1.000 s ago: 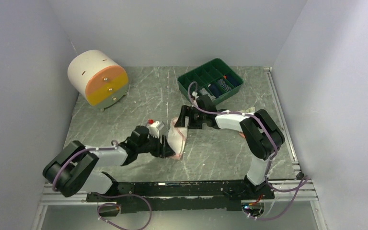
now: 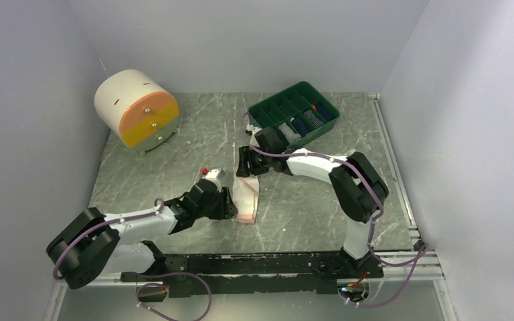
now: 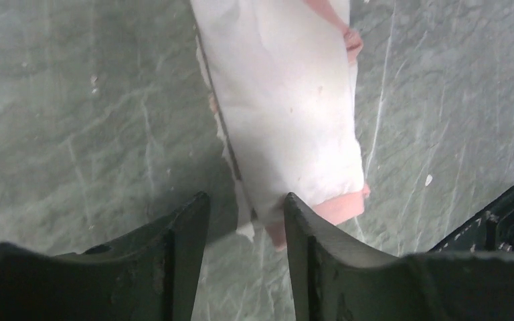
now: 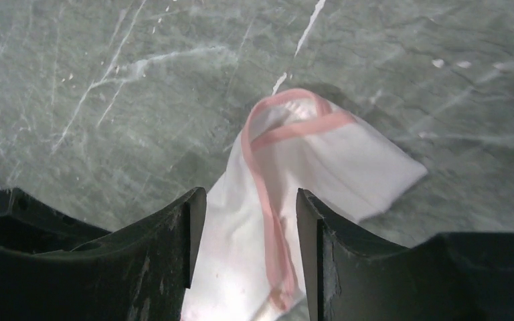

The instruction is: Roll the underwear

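Note:
White underwear with pink bands [image 2: 246, 200] lies on the grey table, folded into a long strip. My left gripper is open at its near left corner, one finger over the edge by the pink hem, nothing visibly held. My right gripper is open above the far end, where the pink waistband [image 4: 258, 170] and a loose flap show between and beyond its fingertips.
A green divided box [image 2: 274, 107] with rolled items stands at the back right. A white drawer cabinet [image 2: 120, 100] is at the back left. Light cloth lies partly hidden behind the right arm. The table is clear at front right.
Over the last second my left arm pulled back. My right gripper shifted left over the far end, and the strip now lies straighter.

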